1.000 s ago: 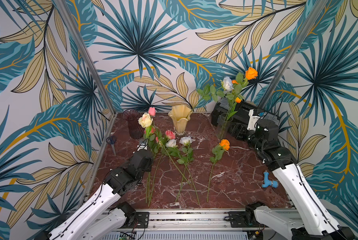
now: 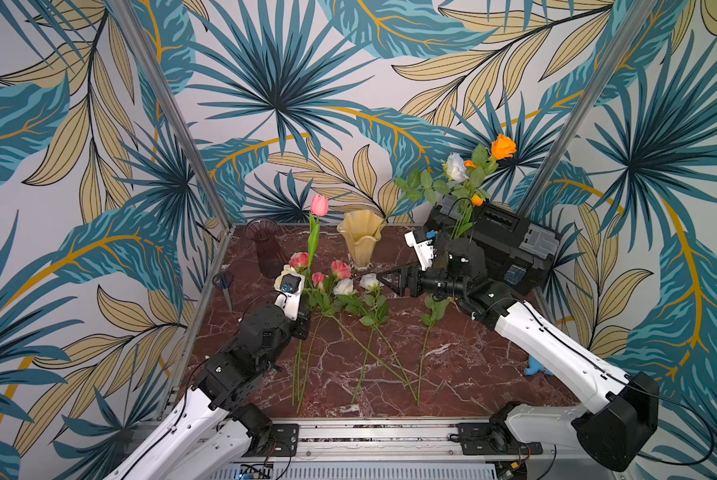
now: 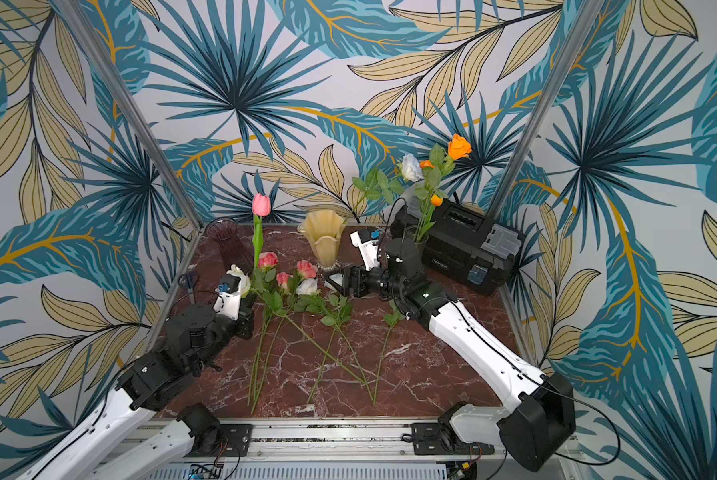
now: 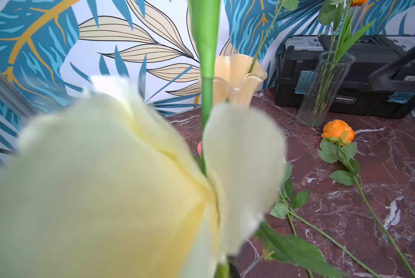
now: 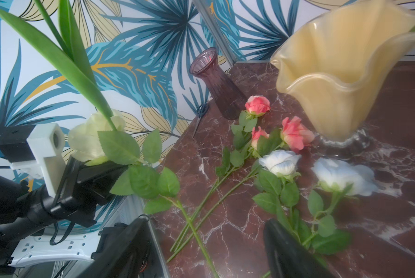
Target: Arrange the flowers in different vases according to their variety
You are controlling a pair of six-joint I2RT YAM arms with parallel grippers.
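My left gripper (image 2: pixel 301 313) is shut; a pink tulip (image 2: pixel 318 205) and a cream rose (image 4: pixel 114 194) rise from it, its fingers hidden behind the rose in the left wrist view. Open, my right gripper (image 2: pixel 384 280) hovers near a white rose (image 5: pixel 344 177). Another white rose (image 5: pixel 280 162) and several pink roses (image 5: pixel 296 134) lie on the table. An orange rose (image 4: pixel 338 132) lies farther right. The purple vase (image 5: pixel 219 83) stands at the back left, the cream ruffled vase (image 2: pixel 362 238) at back centre. The clear vase (image 4: pixel 325 88) holds orange and pale roses (image 2: pixel 454 166).
A black toolbox (image 3: pixel 466 240) fills the back right corner behind the clear vase. Scissors (image 2: pixel 224 285) stand at the left edge. A blue object (image 2: pixel 534 365) is partly hidden by my right arm. The front right of the table is bare except for the blue object.
My right arm has swung left from the clear vase to the white rose. The left gripper has shifted, tulip and cream rose moving with it.
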